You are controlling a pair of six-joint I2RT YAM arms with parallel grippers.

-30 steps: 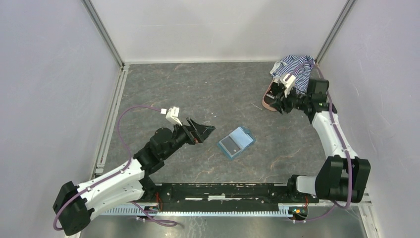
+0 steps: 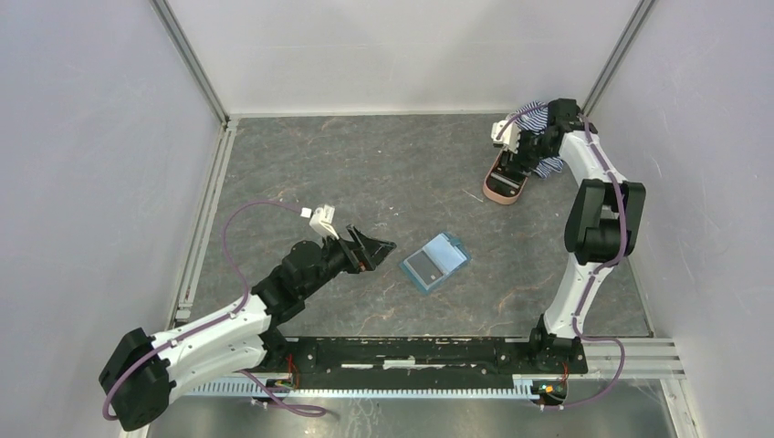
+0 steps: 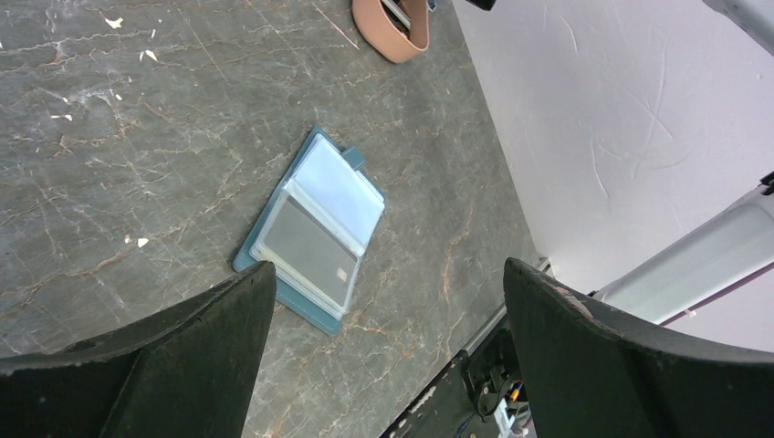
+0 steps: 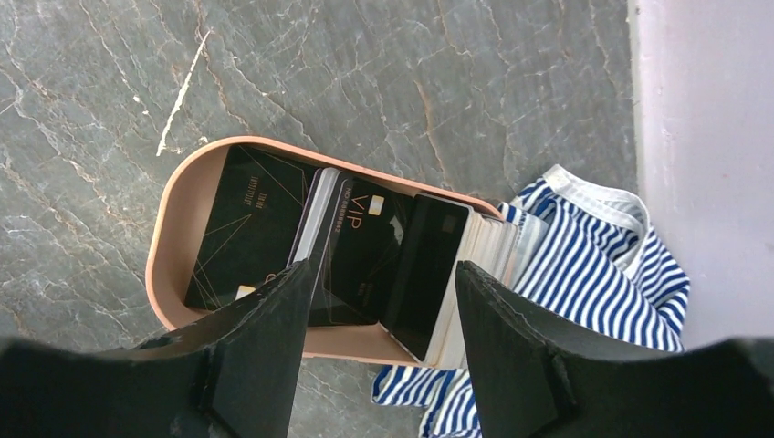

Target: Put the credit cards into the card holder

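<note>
Black and pale credit cards (image 4: 363, 246) fill a pink oval-ended box (image 4: 157, 246), some leaning in a stack at its right end in the right wrist view. Over the box, my right gripper has its fingers parted with no card held between them. The blue card holder (image 3: 290, 298) lies spread open on the table, a clear pocket on one half and a pale panel on the other. My left gripper (image 2: 391, 245) hovers to the left of the holder (image 2: 408, 274) in the top view, its fingers wide and empty.
A blue-and-white striped cloth (image 4: 593, 265) bunches against the box's right end, close to the side wall (image 4: 707, 164). Grey table surface (image 2: 365, 164) lies bare at the back left and centre.
The right arm has reached farther toward the back, its gripper moving from the box's near end to over its far part. The left arm has barely shifted; box and holder stay put.
</note>
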